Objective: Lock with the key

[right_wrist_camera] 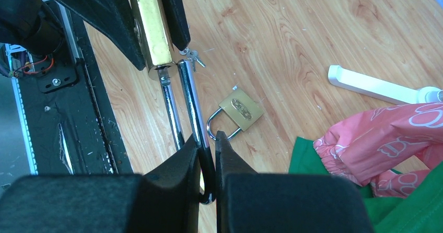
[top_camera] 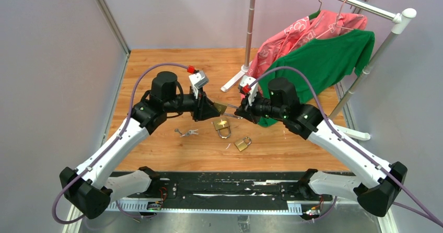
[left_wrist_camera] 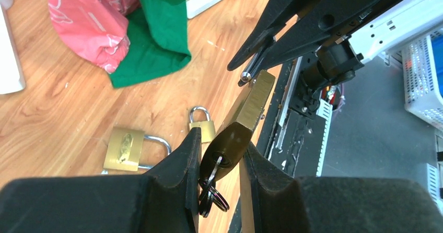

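Note:
A brass padlock is held level between the grippers above the table. My left gripper has the lock body between its fingers, a key with rings at the body's lower end. My right gripper is shut on the long steel shackle; one shackle leg's end shows beside the body, apart from its hole. Two more padlocks, a closer one and a smaller one, lie on the wood, with loose keys to their left.
A clothes rack with pink and green garments stands at the back right, the green cloth reaching down to the table behind my right gripper. The wooden table is mostly clear at front and back left.

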